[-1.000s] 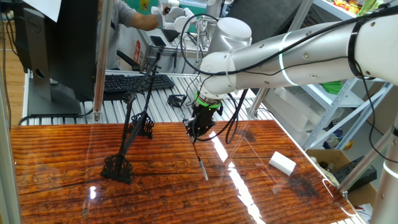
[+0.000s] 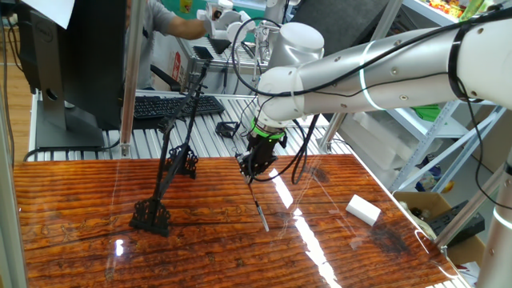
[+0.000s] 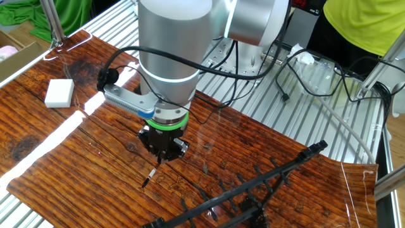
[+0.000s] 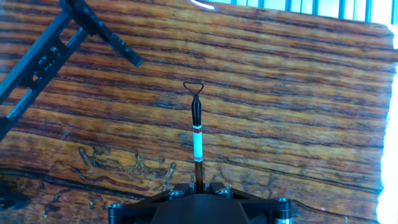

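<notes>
In the wrist view my gripper is shut on a slim tool (image 4: 198, 144), which points away from the fingers. Its handle is brown near the fingers, then white with red bands and black, ending in a thin wire loop. In the first exterior view the same tool (image 2: 262, 216) hangs at a slant below the gripper (image 2: 250, 178), over the middle of the table. The tool (image 3: 150, 176) also shows in the second exterior view; whether its tip touches the wood cannot be told. A black rack (image 2: 162, 172) with ornate feet stands left of the gripper.
A white block (image 2: 363, 210) lies on the right of the glossy wooden table; in the other exterior view this block (image 3: 59, 93) is at the left. Bare tabletop separates it from the rack. A keyboard (image 2: 178, 106) and a monitor sit behind the table.
</notes>
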